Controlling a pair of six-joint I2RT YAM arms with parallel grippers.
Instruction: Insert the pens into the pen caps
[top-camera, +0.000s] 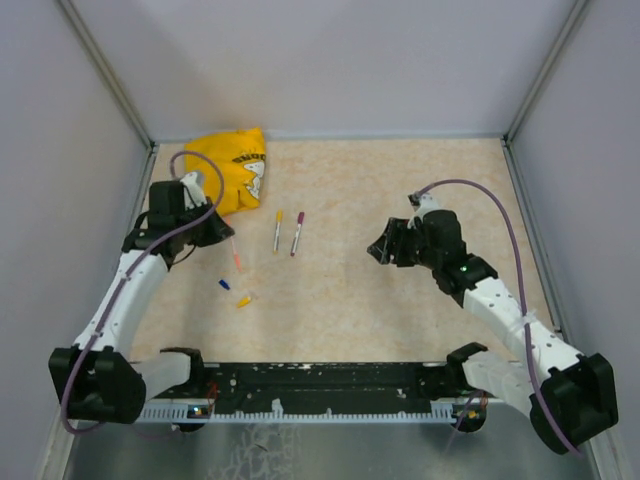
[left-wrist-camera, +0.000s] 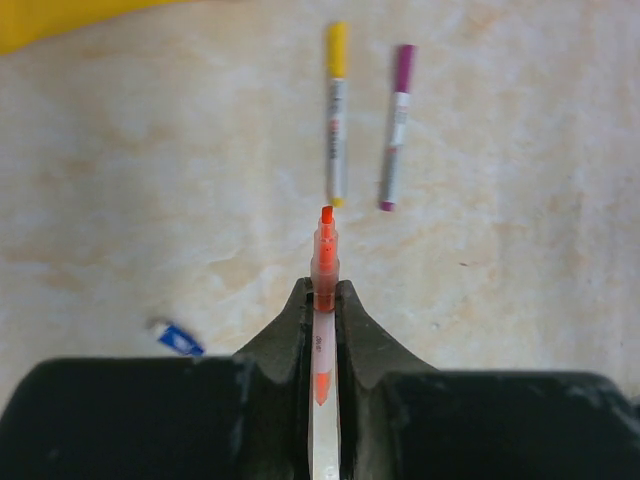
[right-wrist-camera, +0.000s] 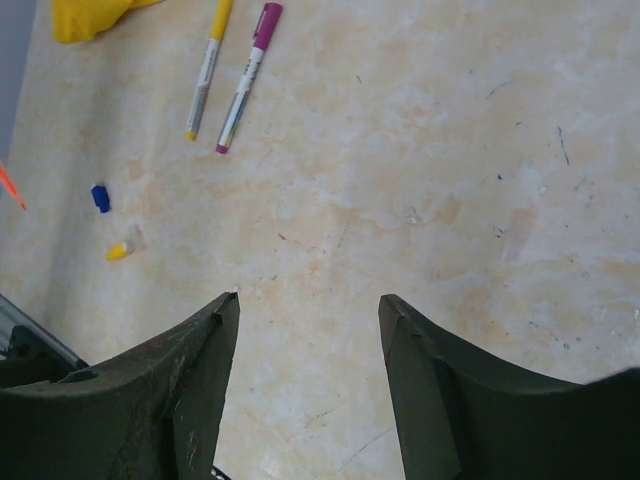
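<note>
An orange pen (left-wrist-camera: 323, 260) is held upright-tilted in my left gripper, which is shut on it; in the top view it hangs (top-camera: 236, 255) at the left above the table. A yellow pen (top-camera: 277, 231) and a purple pen (top-camera: 298, 234) lie side by side near the middle. A blue cap (right-wrist-camera: 101, 198) and a yellow cap (right-wrist-camera: 119, 250) lie apart at the lower left. My right gripper stands open above the right half of the table, nothing between its fingers.
A yellow bag (top-camera: 217, 169) lies at the back left. The middle and back right of the tabletop (top-camera: 370, 170) are otherwise clear.
</note>
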